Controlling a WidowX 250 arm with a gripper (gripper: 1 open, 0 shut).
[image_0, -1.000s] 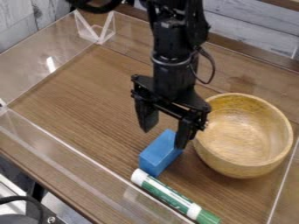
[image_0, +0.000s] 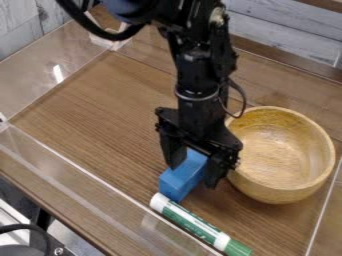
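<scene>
The black gripper (image_0: 198, 148) hangs low over the centre of the table, its fingers open and coming down around the upper part of a blue block (image_0: 179, 182). Whether the fingers touch the block is hard to tell. A white and green marker (image_0: 198, 225) lies on the wood just in front of the block. An empty tan bowl (image_0: 281, 150) sits to the right, close beside the gripper.
The wooden table (image_0: 80, 120) is clear to the left and behind the arm. A clear plastic edge runs along the lower left, with a black cable in the bottom left corner. A wall edge runs along the top right.
The gripper has moved down and toward the camera, onto the blue block. The block, bowl and marker look to be in about the same places.
</scene>
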